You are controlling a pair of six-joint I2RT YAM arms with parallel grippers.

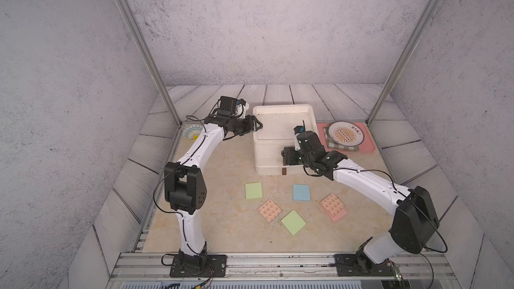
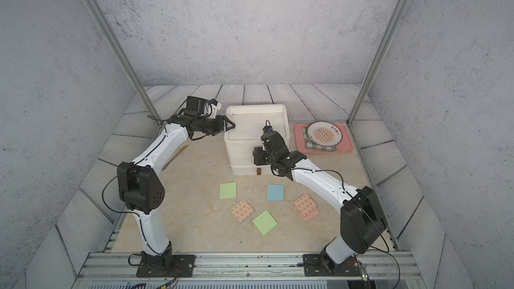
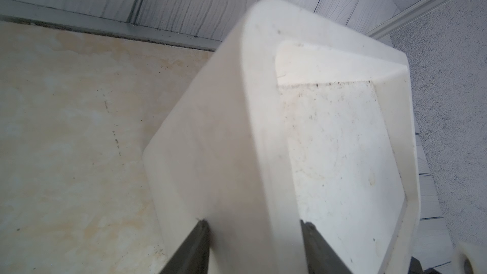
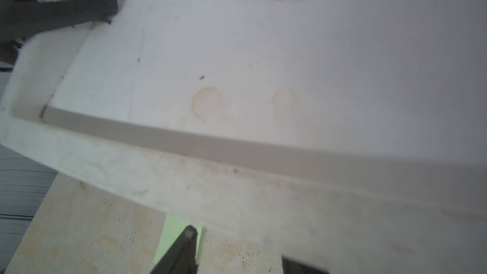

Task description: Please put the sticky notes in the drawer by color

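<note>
A white drawer unit [image 1: 282, 108] stands mid-table. My left gripper is open with its fingers either side of the top rim at the unit's left wall. My right gripper is at the front, by the top rim, its fingers apart; whether they touch is unclear. Several sticky notes lie in front: light green [image 1: 253, 190], blue [image 1: 301, 192], pink patterned [image 1: 269, 210], and another pink patterned one [image 1: 333, 205] over plain pink.
A pink mat [image 1: 366, 144] with a plate [image 1: 345, 133] and checked cloth is at the back right. A patterned bowl [image 1: 191, 132] is behind my left arm. The table's left part is mostly clear.
</note>
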